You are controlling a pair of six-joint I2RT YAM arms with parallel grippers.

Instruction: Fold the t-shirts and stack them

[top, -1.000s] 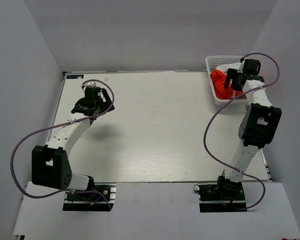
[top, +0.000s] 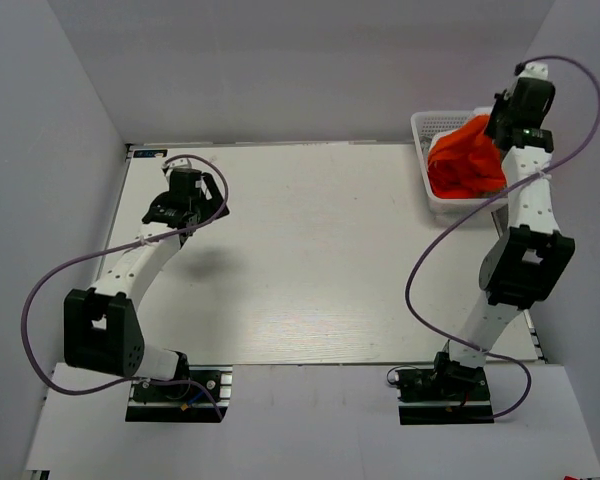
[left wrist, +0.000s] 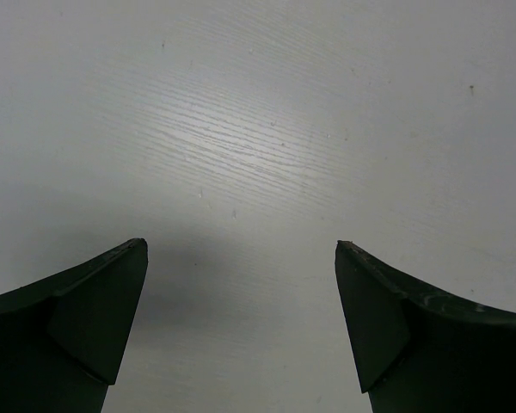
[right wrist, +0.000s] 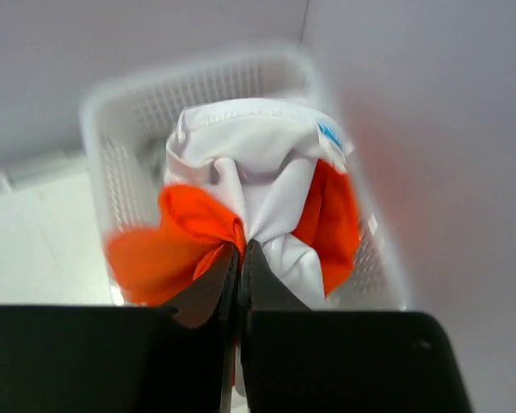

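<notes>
Orange cloth (top: 465,160) bulges up from the white basket (top: 420,127) at the back right in the top view. My right gripper (top: 496,122) is above the basket's right side, shut on cloth. In the right wrist view, orange cloth (right wrist: 150,262) and white cloth (right wrist: 249,133) with a small blue mark gather at the shut fingertips. Whether they are one shirt or two, I cannot tell. My left gripper (top: 218,194) hovers over the table's left side. Its fingers (left wrist: 103,310) stand wide apart in the left wrist view, with only bare tabletop beyond.
The pale table (top: 310,250) is empty across its middle and front. Walls rise close behind and to the right of the basket. A purple cable (top: 412,280) loops from the right arm over the table; another runs along the left arm.
My right gripper has risen from inside the basket toward the back right, now shut, drawing orange cloth up with it. The left arm shifted slightly and stands about where it was.
</notes>
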